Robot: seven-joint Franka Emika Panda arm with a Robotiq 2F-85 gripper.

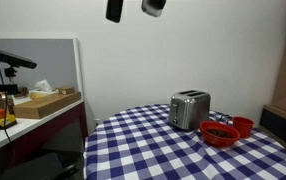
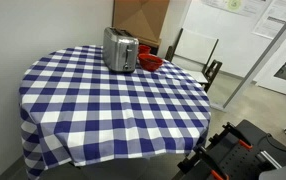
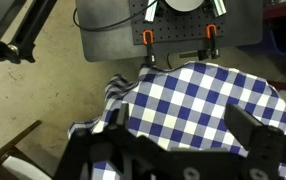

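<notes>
My gripper hangs open, its two dark fingers wide apart, with only checkered cloth below showing in the gap. In exterior view 1 its fingertips [image 1: 114, 11] come in at the top edge, high above the table. A silver toaster [image 1: 189, 110] stands upright on the table with its slots on top. Close by it are a red bowl [image 1: 219, 138], whose contents look dark, and a red cup [image 1: 243, 126]. The toaster [image 2: 120, 50] and red bowl [image 2: 152, 64] sit toward the table's far side in exterior view 2, well away from the arm base.
The blue-and-white checkered tablecloth [image 2: 113, 105] is bare over its front and middle. A side desk [image 1: 43, 106] holds boxes and small items at the left. A chair [image 2: 195, 50] stands behind the table. Wrist view has a dark perforated plate [image 3: 181, 38] beyond the cloth.
</notes>
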